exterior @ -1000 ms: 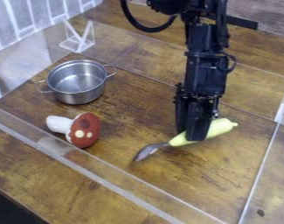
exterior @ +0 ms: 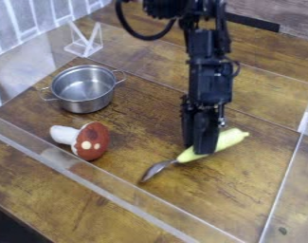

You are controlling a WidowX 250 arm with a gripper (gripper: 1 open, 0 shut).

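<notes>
The black arm reaches down from the top to the right of centre, its gripper [exterior: 199,142] low over the wooden table, shut on a pale yellow corn-like object [exterior: 224,139] lying diagonally. A metal spoon [exterior: 156,169] extends to the lower left of the yellow object; whether the fingers also touch its handle is hidden.
A steel pot [exterior: 82,87] sits at upper left. A red and white mushroom toy [exterior: 89,142] lies below it. Clear panels edge the work area at left, front and right. The table's middle is mostly clear.
The gripper, yellow object and spoon are slightly further left than about a second ago; the arm's upper part is further left too.
</notes>
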